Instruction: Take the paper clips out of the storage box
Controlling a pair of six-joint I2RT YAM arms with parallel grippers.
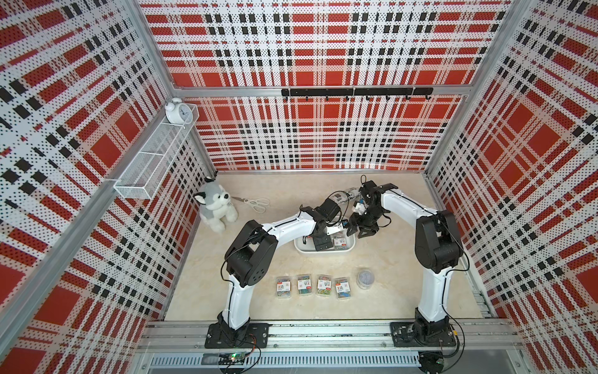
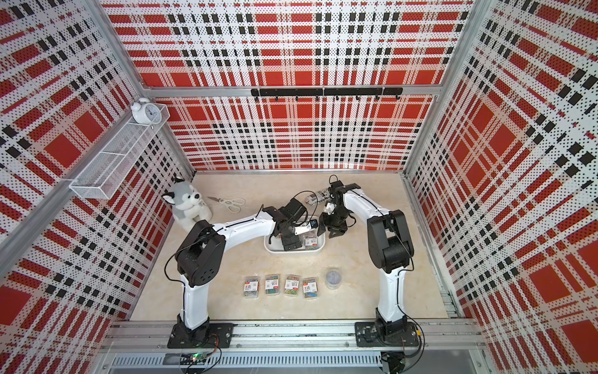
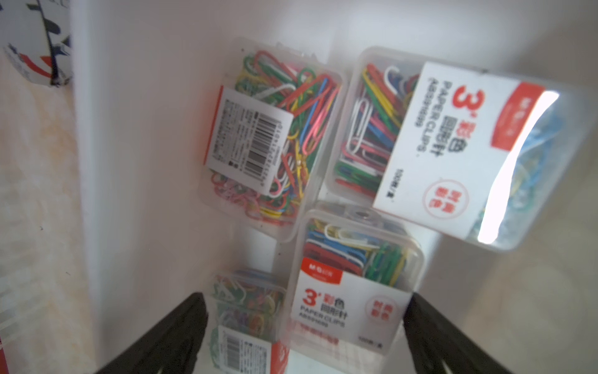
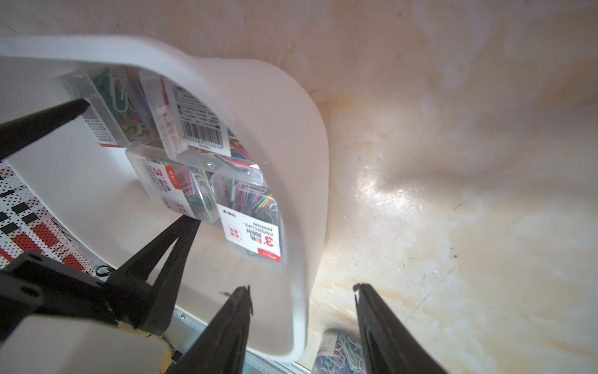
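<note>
The white storage box (image 1: pixel 306 250) sits mid-table with several clear paper clip boxes inside. In the left wrist view, one paper clip box (image 3: pixel 348 293) with a red and white label lies between the spread fingers of my left gripper, close to the right one. A barcoded box (image 3: pixel 249 318) lies beside it; two more, a barcoded one (image 3: pixel 274 131) and a labelled one (image 3: pixel 454 149), lie farther up. My left gripper is open, reaching into the storage box. My right gripper stands open at the storage box's right end, nothing held between its fingers.
Several paper clip boxes (image 1: pixel 324 285) stand in a row on the front table, with a round clear container (image 1: pixel 365 278) to their right. A plush husky (image 1: pixel 216 204) and scissors (image 1: pixel 252 203) lie back left. The right table is clear.
</note>
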